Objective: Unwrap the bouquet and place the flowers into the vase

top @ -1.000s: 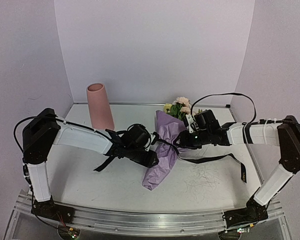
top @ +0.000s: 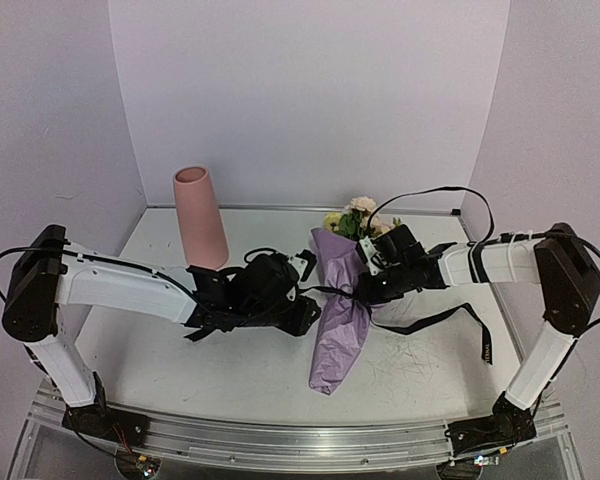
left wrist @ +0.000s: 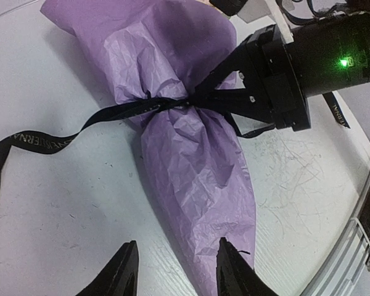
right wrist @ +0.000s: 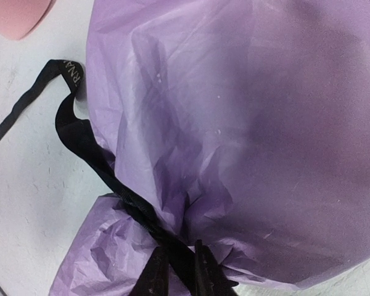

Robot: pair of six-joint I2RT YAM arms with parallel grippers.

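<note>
A bouquet in crinkled purple wrapping (top: pixel 341 347) lies on the table, its pale flowers (top: pixel 361 207) at the far end. Black ribbon (left wrist: pixel 132 109) is tied round the wrapping's waist. At that tie, my right gripper is shut on the ribbon, its fingertips nearly meeting; the ribbon also runs between its fingers in the right wrist view. Left of the bouquet, my left gripper (top: pixel 307 292) stands open, with nothing held between its separated fingers. The pink vase (top: pixel 201 222) stands upright at the back left.
A loose ribbon tail (top: pixel 440 318) trails over the table right of the bouquet. Free table surface (top: pixel 235 375) lies at the front left. Grey walls enclose the back and sides, and a metal rail (top: pixel 290 425) runs along the front edge.
The wrapping's near end has swung right, and my right gripper has shifted slightly left.
</note>
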